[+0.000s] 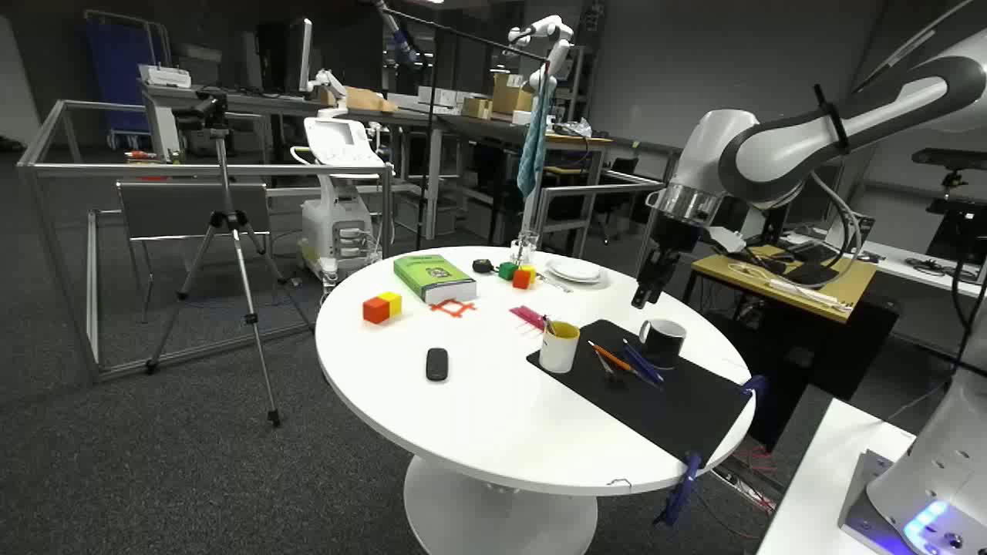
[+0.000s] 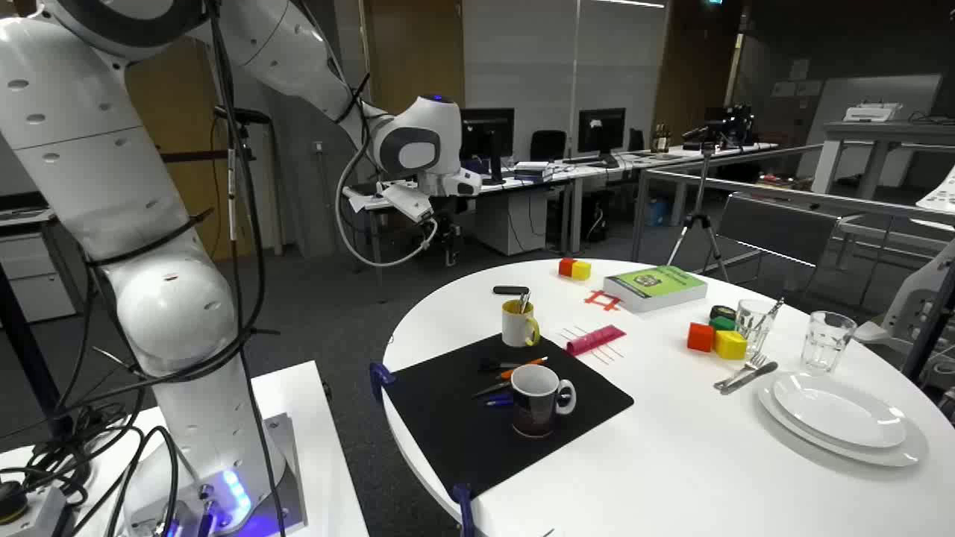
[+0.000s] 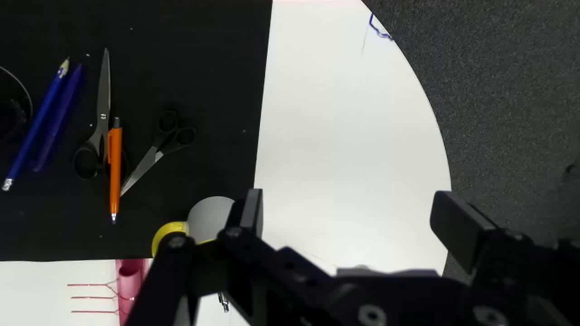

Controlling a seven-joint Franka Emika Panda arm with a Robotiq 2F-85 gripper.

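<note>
High over the table, my gripper stands open with only empty space between its widely parted fingers. Below it on the black mat lie an orange pen, a blue pencil, a purple-blue pen and two pairs of scissors. A white mug with a yellow inside stands upright at the mat's edge, with pens in it; my left finger partly covers it in the wrist view. Next to the pens sits a black-and-white mug.
Elsewhere on the round white table are a green book, coloured cubes, a black case, a pink roll, glasses, cutlery and stacked plates. Blue clamps grip the mat at the rim.
</note>
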